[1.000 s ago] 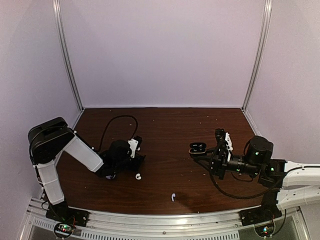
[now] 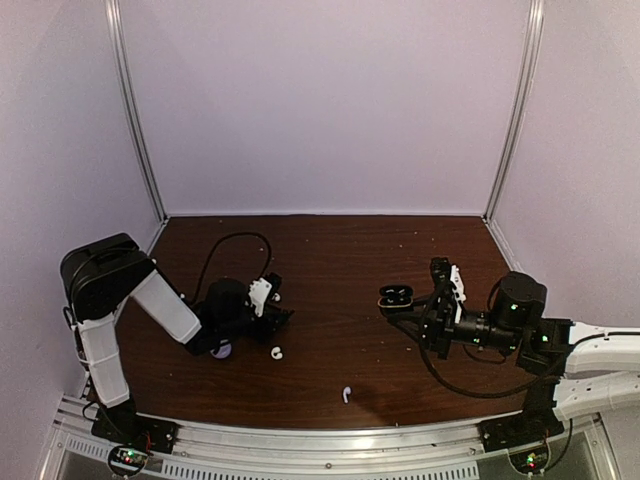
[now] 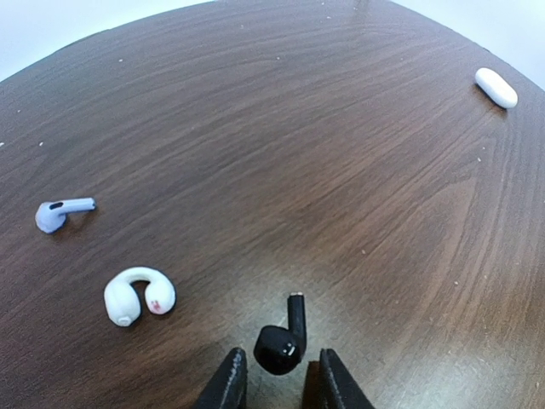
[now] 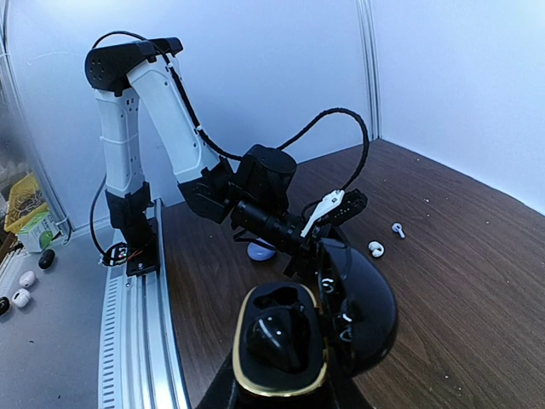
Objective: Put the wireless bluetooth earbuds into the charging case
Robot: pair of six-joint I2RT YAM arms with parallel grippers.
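In the left wrist view a black earbud (image 3: 279,348) with a short stem lies at the tips of my left gripper. Its two fingers stand apart on either side of the bud; whether either touches it, I cannot tell. The top view shows this gripper low over the left half of the table. On the right, my right gripper (image 2: 400,317) is shut on the black charging case (image 2: 396,297), held above the table with its lid up. Seen from the right wrist, the case (image 4: 279,341) has a gold rim, and a glossy dark rounded shape shows inside.
A white U-shaped clip (image 3: 140,296) and a pale stemmed earbud (image 3: 65,213) lie left of the black earbud. Far off is a white capsule-like piece (image 3: 496,88). A lavender round item (image 2: 222,349) sits by the left arm. Mid-table is bare.
My left gripper has shifted slightly and more of the lavender item shows beside it. The right arm and the case have stayed still.
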